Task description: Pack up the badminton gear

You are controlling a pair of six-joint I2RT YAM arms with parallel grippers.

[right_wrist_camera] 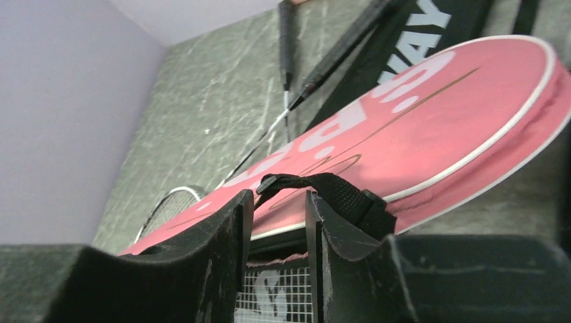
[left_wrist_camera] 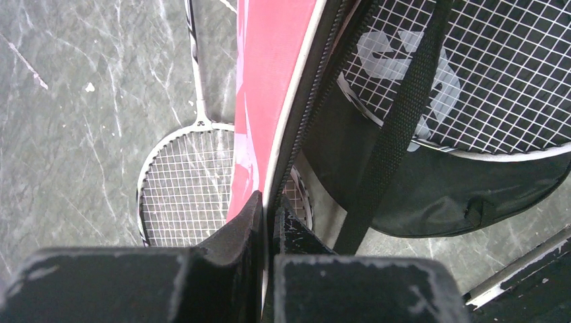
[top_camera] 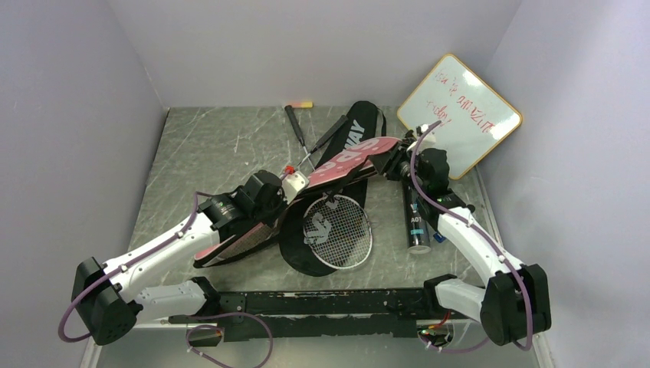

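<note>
The pink-and-black racket bag [top_camera: 349, 159] lies slantwise across the table, raised over other gear. My left gripper is shut on its pale-edged zip side. In the right wrist view, my right gripper is part open at the bag's far end. A black strap [right_wrist_camera: 337, 192] arches across its fingertips, and I cannot tell whether they press on it. One racket [top_camera: 337, 231] rests on a black bag [top_camera: 360, 126]. Another racket [left_wrist_camera: 185, 182] lies partly under the pink bag, with dark handles [top_camera: 293, 123] beyond.
A black tube [top_camera: 416, 226] lies on its side beneath and in front of my right arm. The whiteboard [top_camera: 460, 115] leans at the back right, close to that arm. A small yellow-orange item [top_camera: 301, 104] sits at the back edge. Bare table shows at the left rear.
</note>
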